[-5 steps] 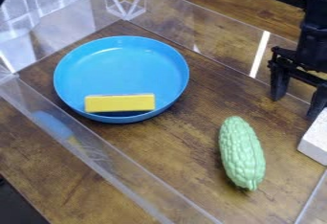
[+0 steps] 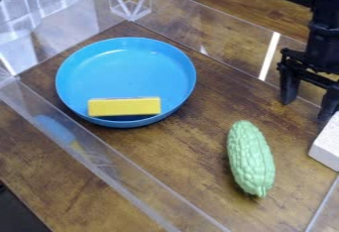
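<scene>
My black gripper [image 2: 307,79] hangs at the right edge of the camera view, open, with its fingers low near the table just behind a white block [image 2: 327,149] that is cut off by the frame. A blue plate [image 2: 127,69] sits at the left with a yellow rectangular block [image 2: 123,107] on its near part. A pale green bitter melon [image 2: 251,159] lies on the wooden table in the lower middle, apart from the plate and from the gripper.
Clear plastic walls [image 2: 199,23] border the wooden table [image 2: 146,172] at back, left and right. Bare wood lies between the plate and the melon and in the lower left.
</scene>
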